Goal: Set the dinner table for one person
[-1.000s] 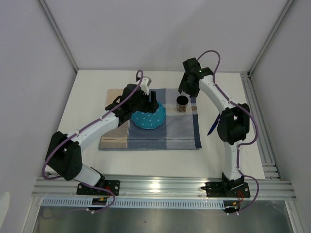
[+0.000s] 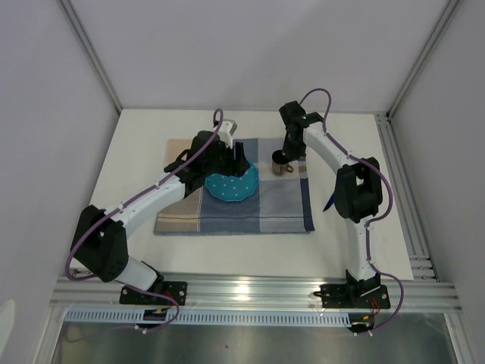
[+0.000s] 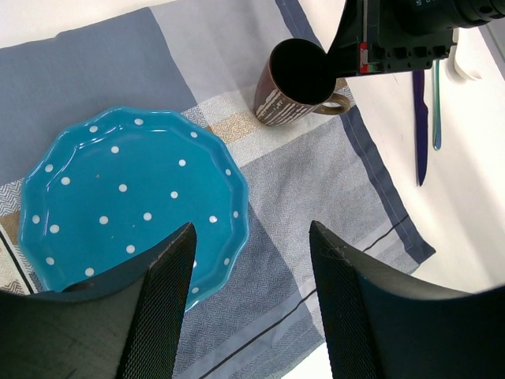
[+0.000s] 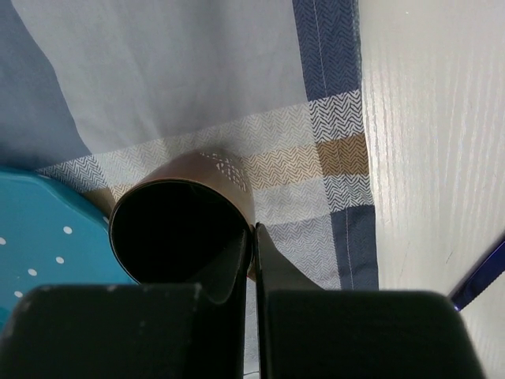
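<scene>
A blue dotted plate lies on the checked placemat. Right of it, near the mat's edge, stands a brown patterned mug with its handle to the right. My right gripper is shut at the mug's rim, its tips touching or very near it; whether the rim is between them cannot be seen clearly. My left gripper is open above the plate's right side, nothing between its fingers.
On the white table right of the mat lie a dark blue knife, a teal utensil and a white spoon-like item, partly hidden. The table's front strip is clear.
My right gripper has come down and forward to the mug's rim and shut. The mug appears shifted slightly left. The left arm has not visibly moved.
</scene>
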